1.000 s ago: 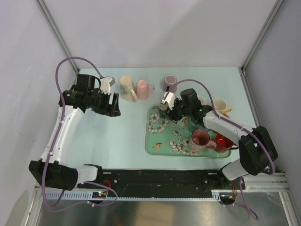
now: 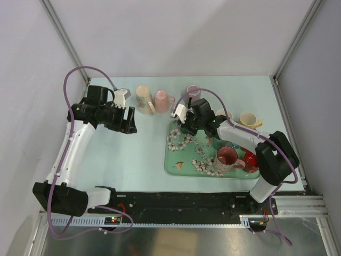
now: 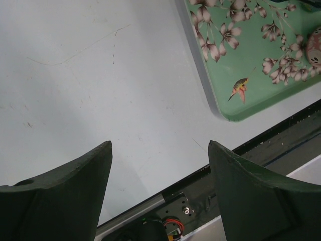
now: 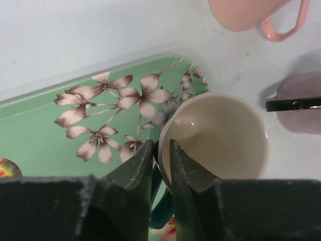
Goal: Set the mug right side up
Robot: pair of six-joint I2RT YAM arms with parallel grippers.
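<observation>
My right gripper (image 2: 184, 121) is over the back-left corner of the green tray (image 2: 181, 160). In the right wrist view its fingers meet at the near rim of a cream mug (image 4: 228, 135), seen from above with its inside showing; I cannot tell how firmly they close on it. A pink mug (image 2: 161, 102), a beige mug (image 2: 144, 98) and a mauve mug (image 2: 193, 90) stand behind the tray. My left gripper (image 2: 127, 124) hangs open over bare table at the left, nothing between its fingers.
More mugs sit at the right: a red patterned mug (image 2: 226, 159), a red mug (image 2: 252, 162) and a yellow-handled mug (image 2: 249, 120). The table's left part is clear.
My right arm has moved left over the last second, bringing its gripper onto the cream mug at the tray's back-left corner. The left arm looks unchanged.
</observation>
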